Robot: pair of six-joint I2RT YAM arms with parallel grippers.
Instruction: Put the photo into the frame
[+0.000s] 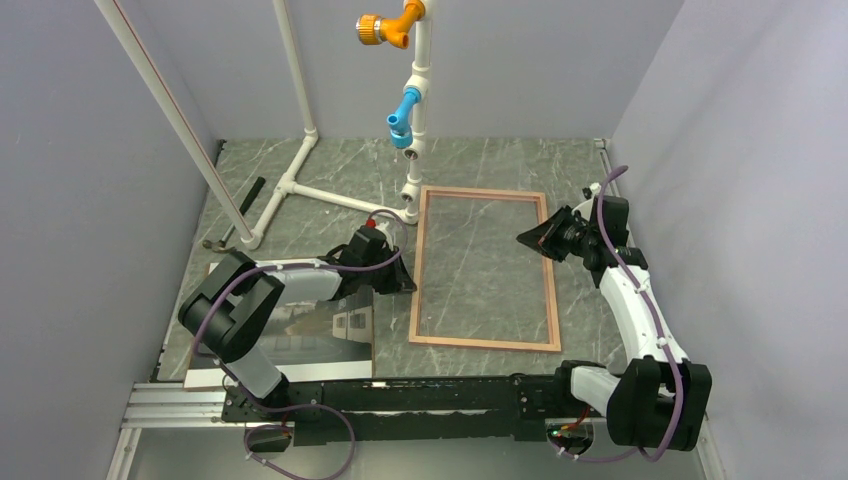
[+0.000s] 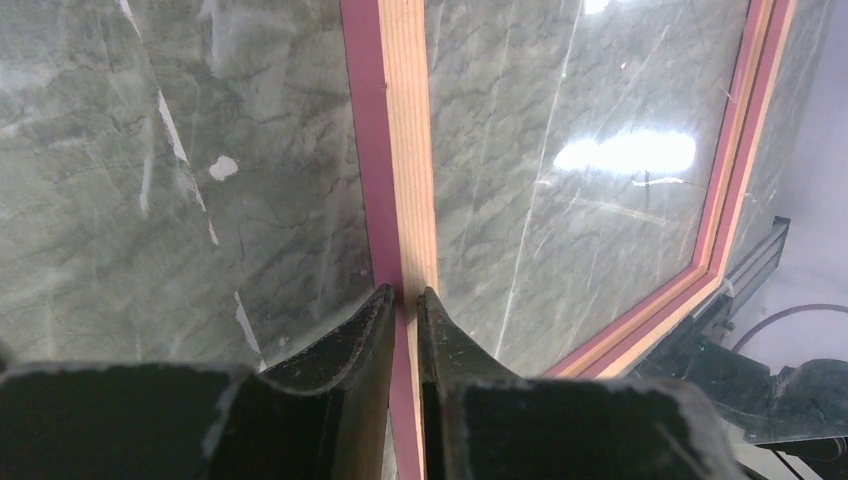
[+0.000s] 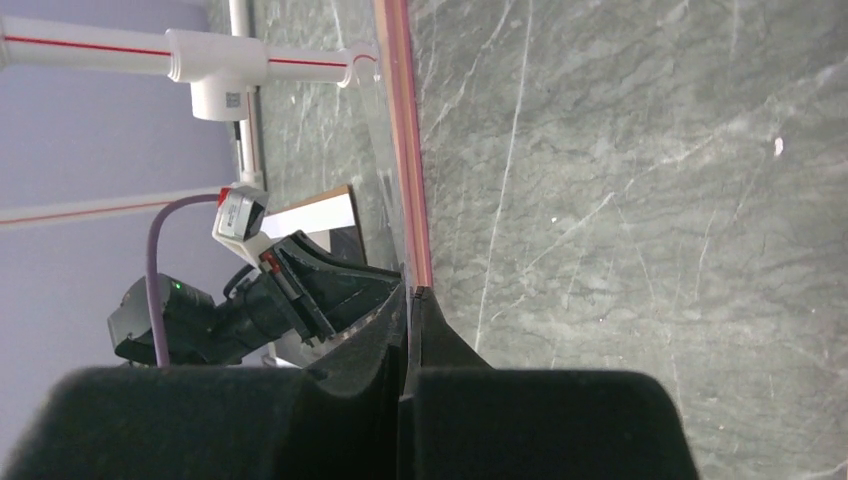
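Observation:
The wooden frame (image 1: 552, 300) lies flat on the grey marble-look table. My left gripper (image 1: 408, 286) is shut on its left bar; in the left wrist view the pale wood bar (image 2: 405, 150) with its reddish side runs down between the fingertips. Over the frame's right side, my right gripper (image 1: 527, 240) is shut. A thin, clear edge (image 3: 400, 215) appears in the right wrist view leading down to its fingertips; I cannot tell whether it is held. At the left lies the photo (image 1: 310, 345) on a board, partly hidden by the left arm.
White pipes (image 1: 345, 200) with blue and orange fittings stand behind the left arm and beside the frame's back left corner. A hammer (image 1: 245, 205) lies at the far left. Bare table (image 1: 480, 165) shows behind the frame.

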